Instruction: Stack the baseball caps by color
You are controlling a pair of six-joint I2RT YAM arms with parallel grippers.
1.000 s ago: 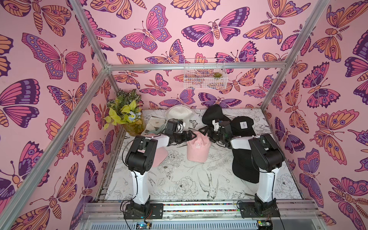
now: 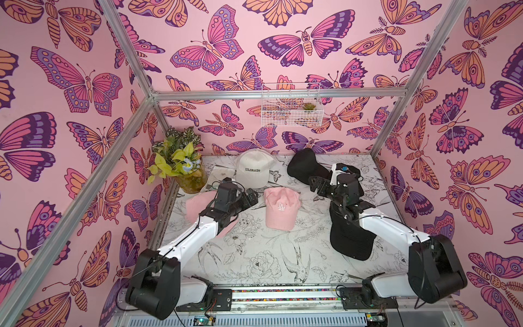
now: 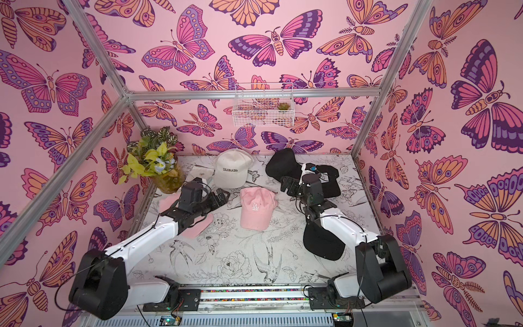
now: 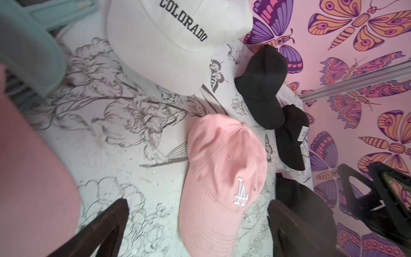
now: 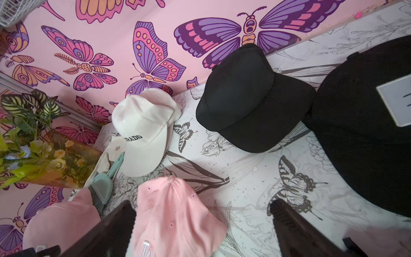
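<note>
My left gripper (image 2: 248, 199) hangs open and empty over the gap between a pink cap (image 2: 200, 209) at left, partly hidden by the arm, and a pink LA cap (image 2: 281, 209) at centre. My right gripper (image 2: 318, 185) is open and empty above the area right of the LA cap. A white Colorado cap (image 2: 255, 163) sits at the back. Three black caps lie on the right: one at the back (image 5: 252, 98), one with a white label (image 5: 355, 120), and one nearer the front (image 2: 351, 239), partly under the right arm.
A potted plant (image 2: 185, 169) stands at back left, with a teal object (image 5: 102, 188) near it. A wire basket (image 2: 291, 117) hangs on the back wall. The front middle of the table (image 2: 272, 269) is clear.
Both arms have risen and drawn outward from the central pink cap, the left toward the left and the right toward the right. The caps appear unmoved.
</note>
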